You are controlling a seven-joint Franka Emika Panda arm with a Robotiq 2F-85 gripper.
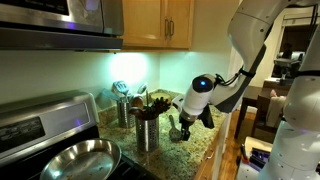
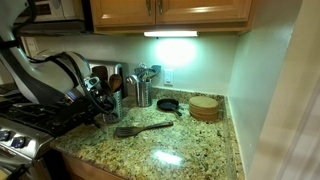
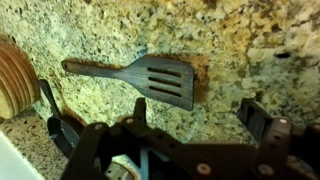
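Note:
A dark slotted spatula [image 3: 160, 80] lies flat on the granite counter, its handle pointing left and its slotted head near the middle of the wrist view. In exterior view 2 the same spatula [image 2: 143, 129] rests on the open counter, right of the arm. My gripper is open, its two dark fingers well apart at the lower part of the wrist view, with nothing held between them. The spatula head shows just beyond the gap. From the side, the gripper [image 1: 184, 128] hangs over the counter close to the spatula.
A metal canister of utensils [image 1: 147, 130] stands left of the gripper. Farther back are a small black pan [image 2: 170, 106] and a stack of round wooden plates [image 2: 205, 107]. A large pan [image 1: 82, 160] sits on the stove. Counter right of the spatula is bare.

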